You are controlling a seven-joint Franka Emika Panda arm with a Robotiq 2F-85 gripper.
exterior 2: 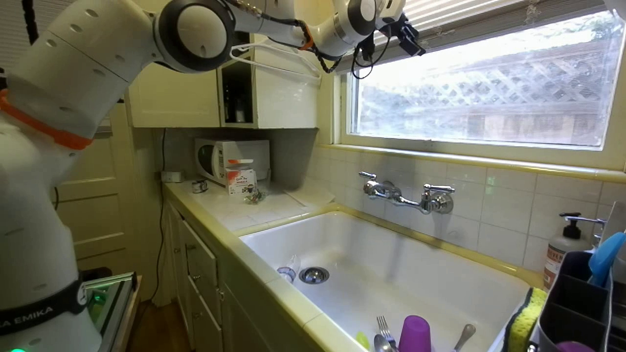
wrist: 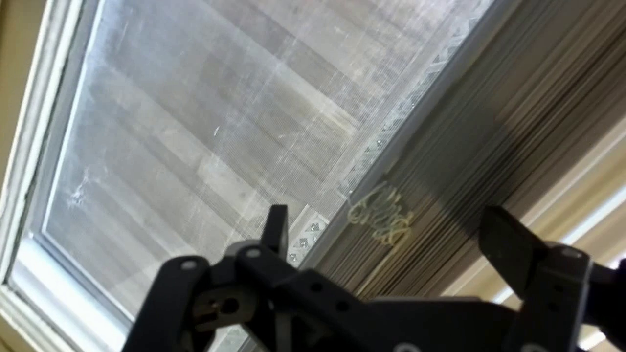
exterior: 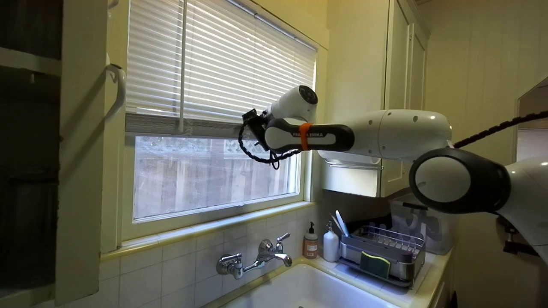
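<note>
White slatted blinds [exterior: 221, 66] cover the upper part of the window, their slats stacked thickly at the bottom rail. Up close in the wrist view, my gripper stands open, its two dark fingers wide apart. Between and beyond the fingertips are the stacked slats [wrist: 463, 158] and a tangle of pale cord [wrist: 384, 214] at the rail's edge. I see nothing held, and whether a finger touches the blinds I cannot tell. In the second exterior view the gripper [exterior 2: 413, 42] hangs high in front of the window; the first exterior view largely hides its fingers behind the wrist.
Below the window are a wall faucet [exterior: 264, 259] and a white sink [exterior 2: 364, 246] holding a purple cup [exterior 2: 415, 333] and cutlery. A dish rack [exterior: 382, 251] and soap bottle [exterior: 311, 244] stand to the right. An open cabinet door [exterior: 82, 154] flanks the window at left.
</note>
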